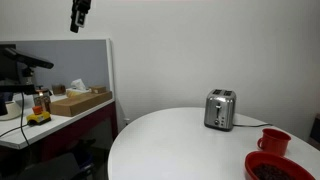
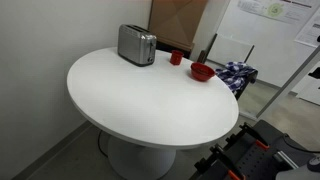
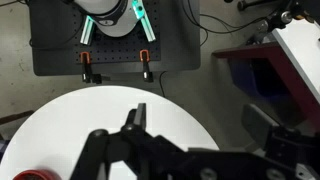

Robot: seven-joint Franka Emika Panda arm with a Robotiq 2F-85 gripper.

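Observation:
My gripper (image 1: 78, 16) hangs high at the upper left in exterior view 1, well away from the table's objects. In the wrist view the gripper is open, its dark fingers spread wide with nothing between them. A silver toaster (image 1: 219, 109) stands upright on the round white table (image 2: 140, 105). Near it is a red mug (image 1: 273, 142), also seen as a small red mug (image 2: 176, 57) in exterior view 2. The red bowl (image 2: 202, 72) sits near the table's edge; something dark shows inside it in exterior view 1.
Much of the white tabletop (image 1: 165, 150) is bare. A side desk (image 1: 75, 122) at left carries boxes and a yellow tool (image 1: 39, 119). Orange-handled clamps (image 3: 146, 62) grip the edge of the dark base plate. A cord runs from the toaster toward the mug.

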